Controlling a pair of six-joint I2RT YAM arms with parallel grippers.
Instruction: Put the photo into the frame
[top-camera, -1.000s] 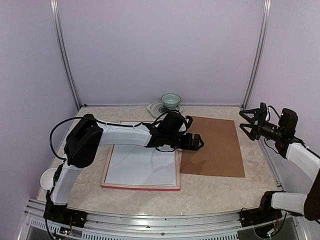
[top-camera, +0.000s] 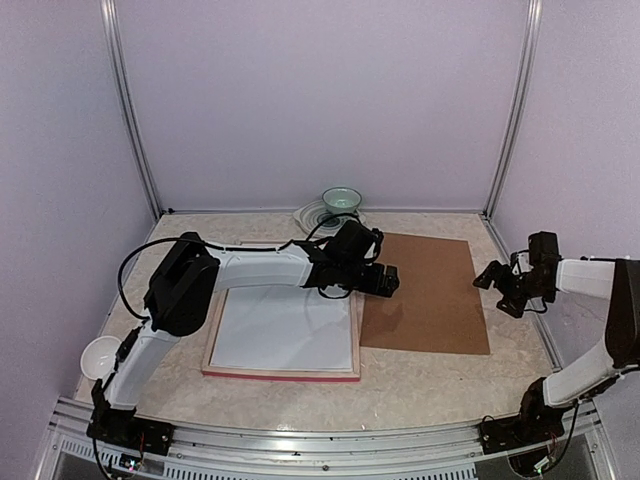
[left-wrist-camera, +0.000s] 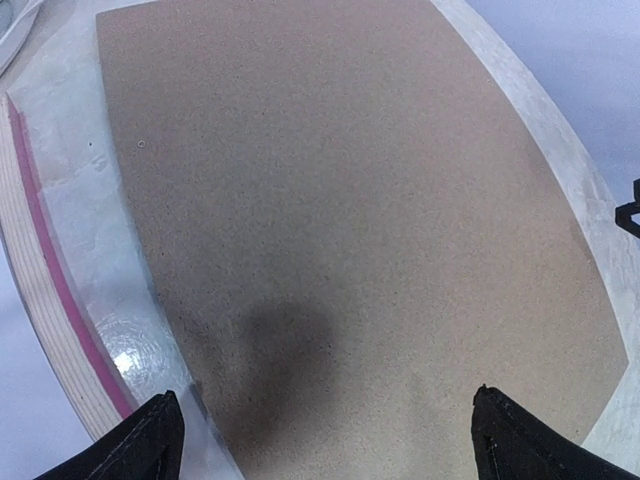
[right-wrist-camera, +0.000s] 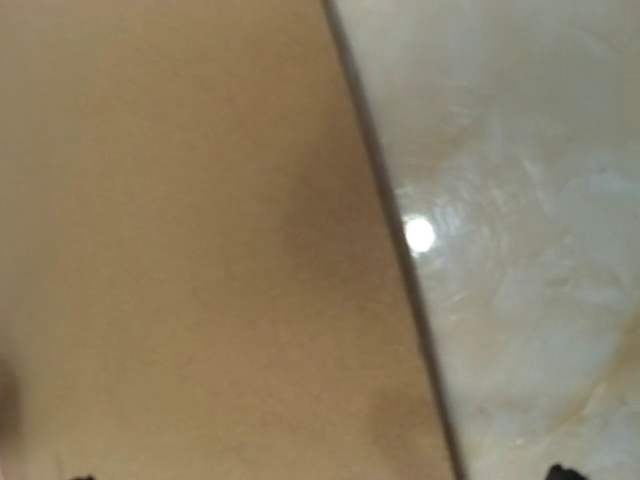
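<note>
The picture frame (top-camera: 282, 375), with pale wood sides and a pink outer edge, lies on the left half of the table. A plain white surface (top-camera: 285, 335) fills it; whether that is the photo I cannot tell. Right of it lies a flat brown board (top-camera: 430, 325), close beside the frame. Above the board's left part hangs my left gripper (top-camera: 388, 281), open and empty; its dark fingers (left-wrist-camera: 515, 445) stand wide apart in the left wrist view. My right gripper (top-camera: 497, 291) is open at the board's right edge, which runs between its barely visible fingertips in the right wrist view.
A green bowl (top-camera: 342, 200) on plates (top-camera: 306, 218) stands at the back, behind the left gripper. A white dish (top-camera: 99, 357) sits at the left front. The front strip of the table (top-camera: 420, 390) is otherwise clear.
My right gripper has come down and turned to point at the board's right edge. The left gripper has shifted only slightly over the board's left part.
</note>
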